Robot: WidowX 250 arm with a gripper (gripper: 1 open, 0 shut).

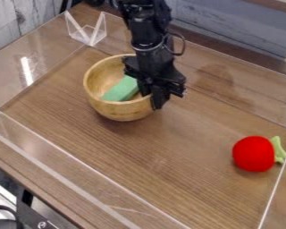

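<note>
My black gripper (pixel 155 88) is at the right rim of a yellow bowl (pixel 107 106), shut on it as far as the view shows, though the fingertips are hard to make out. A green object (pixel 118 90) lies inside the bowl, partly hidden by the gripper.
A red tomato-like object with a green top (pixel 253 154) lies on the right of the wooden table (pixel 146 179). A clear plastic item (pixel 86 27) is at the back left. The front and middle of the table are clear.
</note>
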